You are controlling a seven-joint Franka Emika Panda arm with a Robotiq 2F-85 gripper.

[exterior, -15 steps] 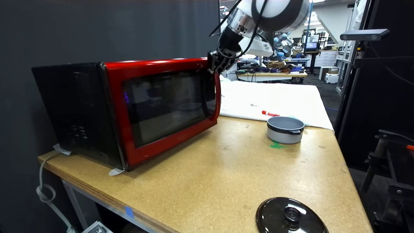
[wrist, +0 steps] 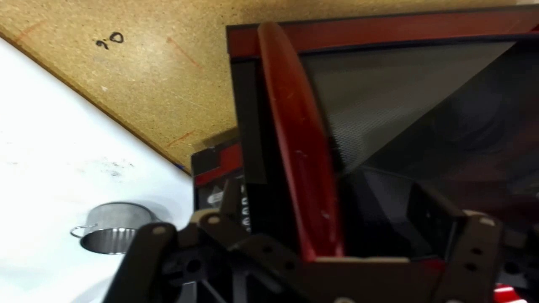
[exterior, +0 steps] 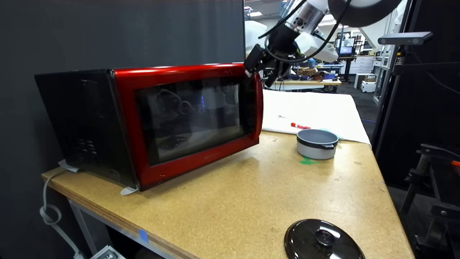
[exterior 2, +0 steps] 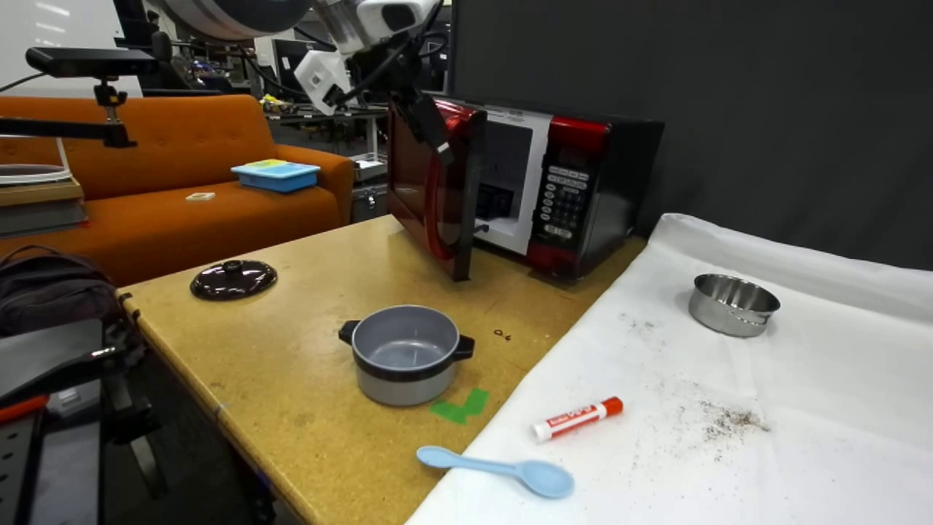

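Observation:
The red microwave (exterior 2: 586, 188) has its door (exterior 2: 411, 184) standing partly ajar, showing the white-framed interior in exterior view 2. My gripper is open at the upper end of the curved red door handle (wrist: 305, 156). In the wrist view the handle runs between the spread fingers, with a gap on both sides. From exterior view 1, the gripper (exterior: 262, 71) appears at the door's top outer corner, one finger on each side of the edge region. Neither finger touches the handle.
A grey pot (exterior 2: 404, 354) stands on the wooden table, its black lid (exterior 2: 233, 279) lying apart. On the white cloth are a steel pan (exterior 2: 732, 306) and a red marker (exterior 2: 577, 418); a blue spoon (exterior 2: 498, 468) straddles its edge. Table space before the door is clear.
The door has swung farther outward, and my gripper has moved with it to the right in exterior view 1. Its fingers now look spread, where before they were close together at the handle.

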